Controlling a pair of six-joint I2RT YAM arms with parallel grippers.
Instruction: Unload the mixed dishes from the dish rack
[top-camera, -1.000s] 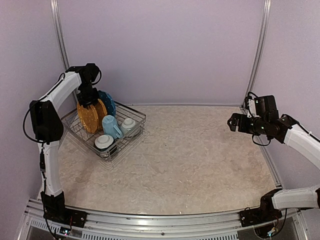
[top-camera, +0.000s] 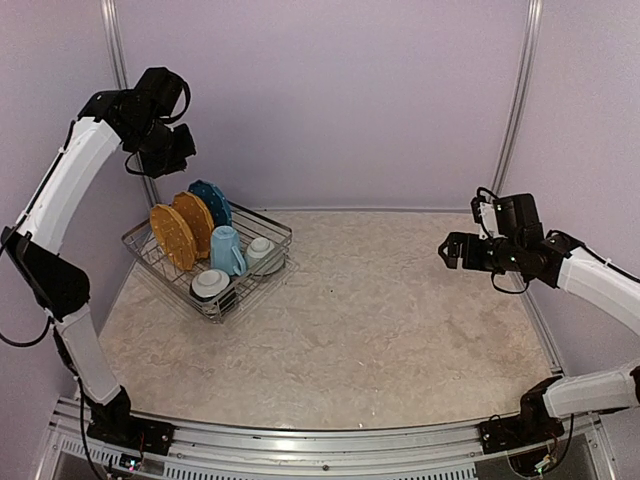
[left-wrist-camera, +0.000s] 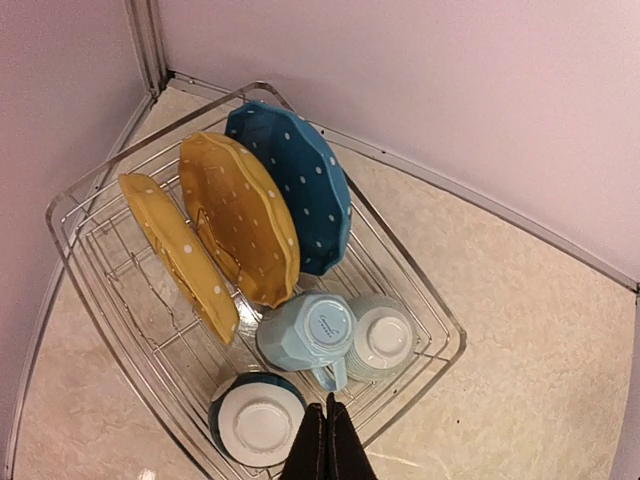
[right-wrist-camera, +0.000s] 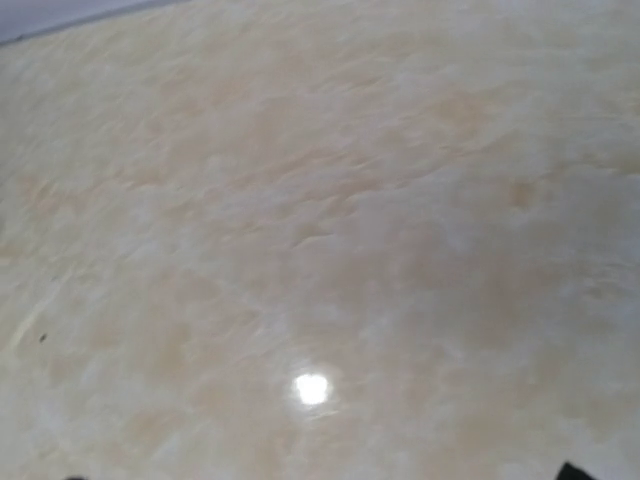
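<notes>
Three dotted plates stand on edge in the wire rack (top-camera: 283, 229): an outer yellow plate (left-wrist-camera: 180, 257), a middle yellow plate (left-wrist-camera: 232, 215) and a blue plate (left-wrist-camera: 290, 180). Beside them are a light blue mug (left-wrist-camera: 300, 330), a pale cup (left-wrist-camera: 384, 338) and a white bowl (left-wrist-camera: 258, 420), all bottom-up. High above the rack, my left gripper is shut with nothing between its fingers; the outer yellow plate is clear of it. My right gripper (top-camera: 449, 250) is open over the right side of the table, its fingertips (right-wrist-camera: 572, 472) far apart and empty.
The marbled table (top-camera: 370, 310) is bare from the rack across to the right arm. Pale walls (top-camera: 330, 100) close in the back and sides, and the rack sits near the back left corner.
The left gripper has risen away from the outer yellow plate. Its fingers missed the yellow plate and closed on nothing. That plate stays in the rack. My right gripper has shifted slightly left.
</notes>
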